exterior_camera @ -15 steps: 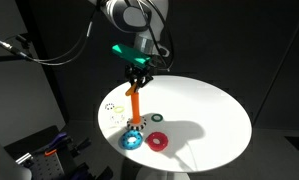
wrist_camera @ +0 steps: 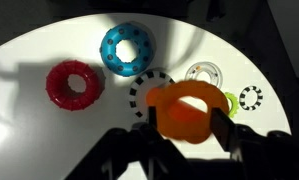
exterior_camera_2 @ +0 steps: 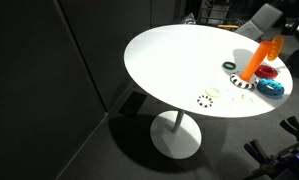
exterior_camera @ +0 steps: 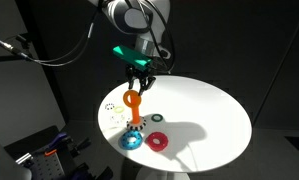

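An orange ring (exterior_camera: 133, 98) leans at the top of an upright orange post (exterior_camera: 136, 116), its hole facing the exterior view 1 camera. In exterior view 2 the orange ring (exterior_camera_2: 276, 47) shows to the right of the orange post (exterior_camera_2: 253, 63). My gripper (exterior_camera: 139, 81) is just above, fingers parted. From the wrist, the blurred orange ring (wrist_camera: 170, 101) lies between and beyond the spread fingers; whether a finger touches it is hard to tell. A black-and-white ring (wrist_camera: 139, 91) surrounds the post's foot.
A red ring (wrist_camera: 74, 85) and a blue ring (wrist_camera: 126, 49) lie near the post. A second black-and-white ring (wrist_camera: 251, 97), a yellow-green ring (wrist_camera: 232, 106) and a dark green ring (exterior_camera_2: 229, 66) are scattered about. Much of the round white table (exterior_camera_2: 179, 60) is bare.
The orange ring was narrow and edge-on at the top of the post; now it has tipped, showing its round face and hole. The arm has barely moved.
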